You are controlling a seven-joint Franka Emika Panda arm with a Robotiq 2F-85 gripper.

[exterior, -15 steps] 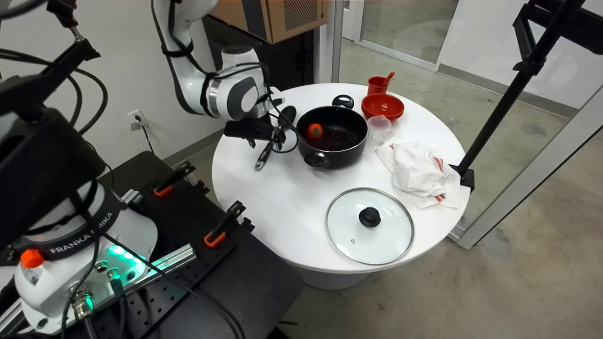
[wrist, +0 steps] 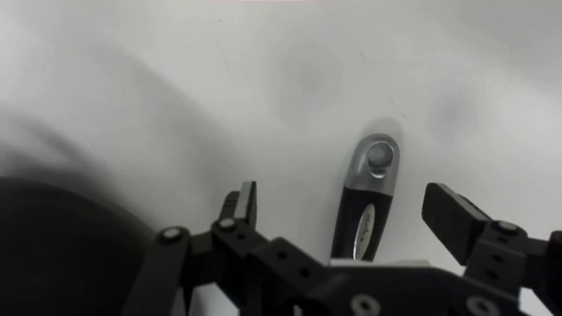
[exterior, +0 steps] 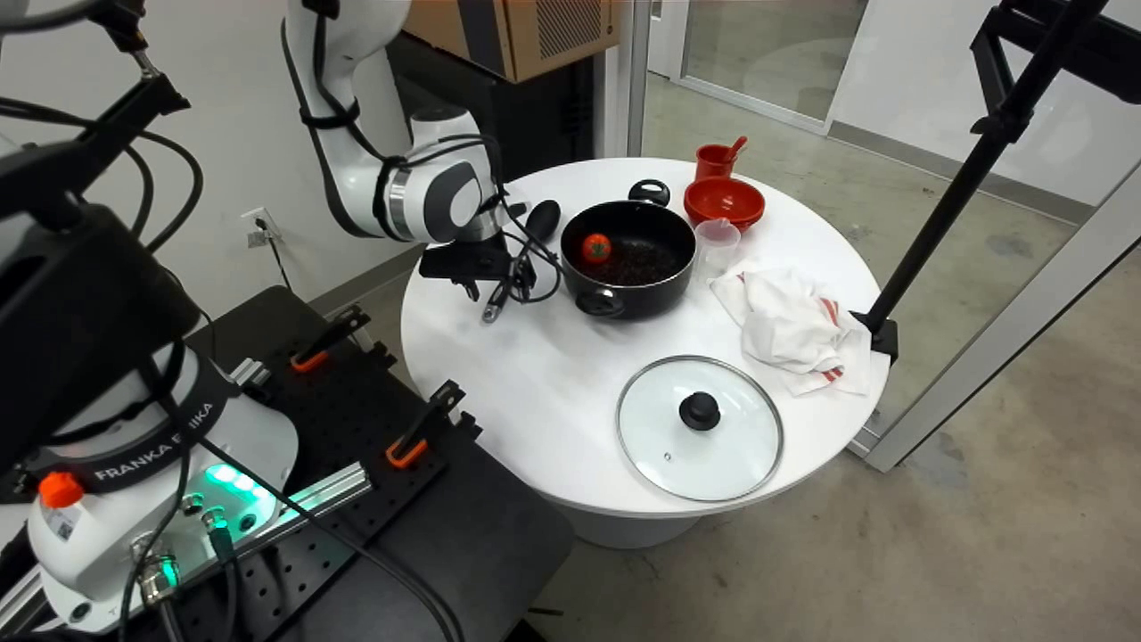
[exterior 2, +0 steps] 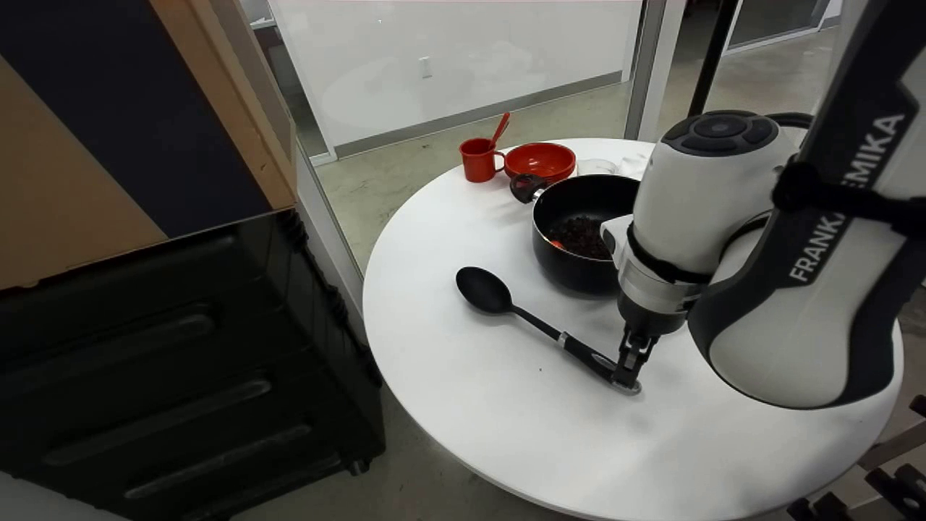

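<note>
A black spoon (exterior 2: 542, 325) lies flat on the white table, its bowl toward the box side and its grey-tipped handle (wrist: 363, 210) under my gripper. In the wrist view my fingers stand wide open, one finger on either side of the handle and clear of it. From the second exterior view, the gripper (exterior 2: 626, 378) points down close over the handle's end. A black pot (exterior: 628, 259) with a tomato (exterior: 595, 250) and dark bits inside stands beside the spoon.
A glass lid (exterior: 701, 455) lies near the table's front edge. At the far side are a red bowl (exterior: 724, 201), a red cup (exterior: 713, 162), a clear cup (exterior: 717, 246) and a white towel (exterior: 802, 326). Bare table lies between spoon and lid.
My arm has come down and slightly left in the first exterior view, bringing the gripper lower over the spoon's handle. The spoon and the pot have stayed put.
</note>
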